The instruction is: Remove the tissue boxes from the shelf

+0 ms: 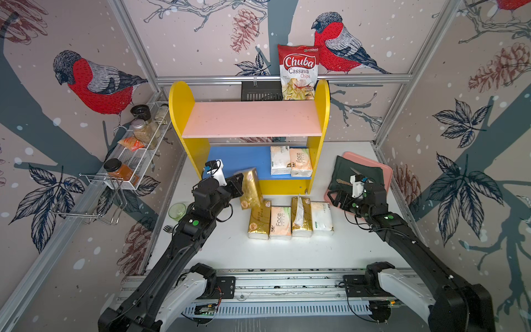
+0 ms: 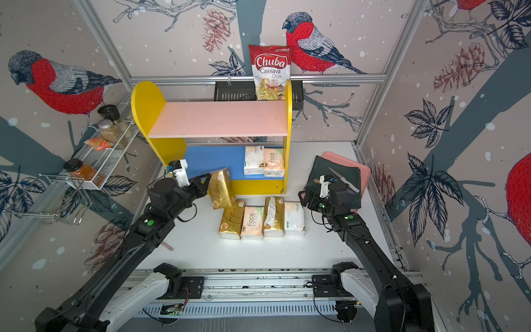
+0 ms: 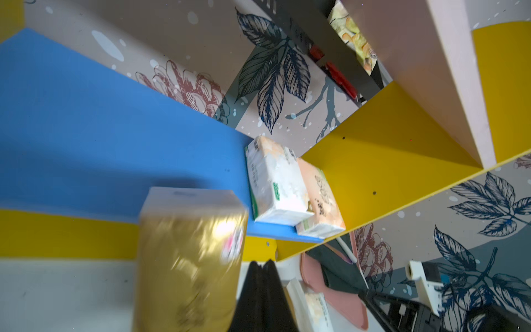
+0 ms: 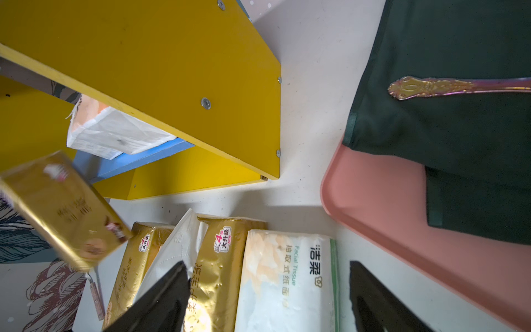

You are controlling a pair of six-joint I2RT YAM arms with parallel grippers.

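Observation:
A gold tissue box [image 1: 251,189] is in mid-air in front of the shelf [image 1: 236,160], tilted and blurred. My left gripper is shut with nothing between its fingertips; the box [image 3: 188,265] is to their left in the left wrist view. On the shelf's right side stand a white tissue box [image 1: 280,160] and a peach one [image 1: 301,161]. A row on the table holds a gold box [image 1: 259,220], a peach box [image 1: 280,222], another gold box [image 1: 301,214] with a tissue sticking out, and a white box [image 4: 288,282]. My right gripper is open above the row.
A pink tray [image 1: 387,178] with a dark cloth [image 1: 348,168] and cutlery lies on the right. A wire rack [image 1: 135,160] with jars is mounted at left, and a green glass [image 1: 177,210] is below it. The front of the table is clear.

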